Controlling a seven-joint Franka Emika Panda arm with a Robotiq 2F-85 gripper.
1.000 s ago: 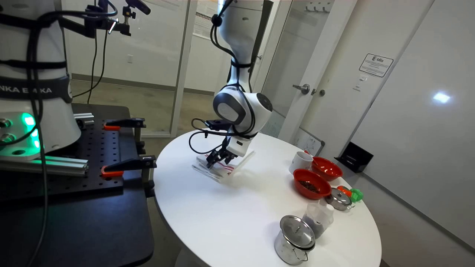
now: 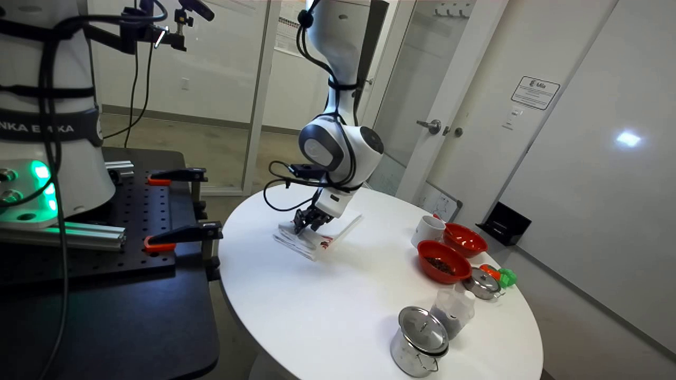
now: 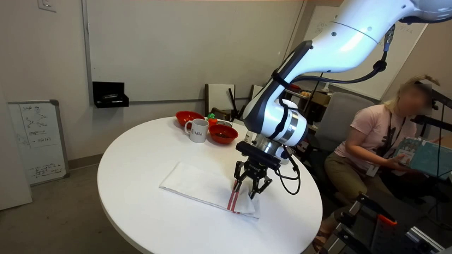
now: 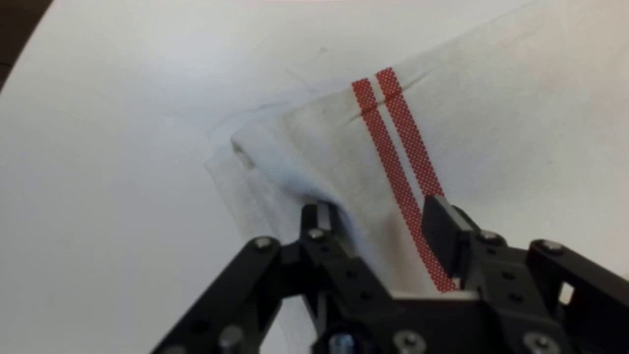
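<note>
A folded white towel (image 3: 199, 186) with two red stripes lies on the round white table (image 3: 140, 207). My gripper (image 3: 244, 196) points down at the striped end of the towel, its fingers part open. In the wrist view, one finger (image 4: 318, 219) sits at the raised edge of the top layer, and the other finger (image 4: 445, 227) is over the red stripes (image 4: 401, 141). A ridge of cloth lies between them, and I cannot tell whether both fingertips touch it. In exterior view 1 the gripper (image 2: 307, 228) partly hides the towel (image 2: 301, 245).
Toward the far side stand a white mug (image 3: 198, 130), two red bowls (image 3: 223, 133) (image 3: 189, 118) and a lidded pot (image 2: 419, 342) beside a clear container (image 2: 453, 310). The table's near part is bare. A person (image 3: 373, 135) sits beyond the table.
The gripper and wrist have shifted slightly left and a little upward in exterior view 1. The cloth around the fingers looks a little more bunched, and the other objects have stayed put.
</note>
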